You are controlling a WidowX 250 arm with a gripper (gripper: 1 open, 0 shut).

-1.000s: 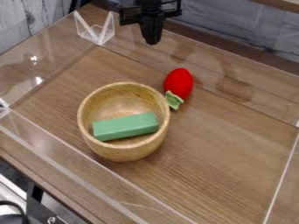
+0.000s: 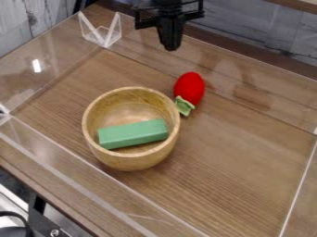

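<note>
My gripper (image 2: 172, 41) hangs at the top centre over the back of the wooden table, shut, with nothing visible between its fingers. Lower down and a little to the right lies a red object with a small green top (image 2: 190, 88), like a strawberry toy. In the lower middle stands a round tan bowl (image 2: 96, 116) with a green block (image 2: 133, 134) lying inside it, toward its front.
The wooden table (image 2: 246, 167) is bare on the right and at the left. A wooden rim (image 2: 272, 15) runs along the back. Clear plastic pieces show at the top left and left edge. A dark cable is at the bottom-left corner.
My gripper has moved slightly, staying over the back of the table. The objects on the table have not moved.
</note>
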